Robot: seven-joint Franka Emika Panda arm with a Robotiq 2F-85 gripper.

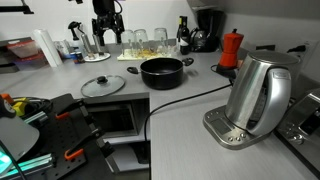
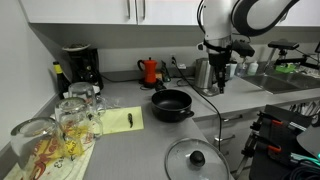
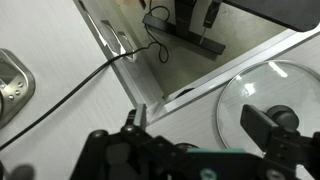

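My gripper (image 1: 108,40) hangs high above the counter in exterior view 1, towards the far left. In the wrist view its dark fingers stand wide apart, open, and I see nothing held between them. A glass lid (image 1: 102,86) with a black knob lies flat on the counter, knob up; the wrist view shows this lid (image 3: 246,92) partly behind the right finger. Beside it stands a black two-handled pot (image 1: 160,75), uncovered, also seen as the pot (image 2: 172,106) in exterior view 2.
Several upturned glasses (image 2: 75,125) stand along the back. A red moka pot (image 1: 231,47) and a steel kettle (image 1: 258,92) are further right, with a black cable (image 1: 190,98) across the counter. An open drawer (image 1: 118,119) lies below the front edge.
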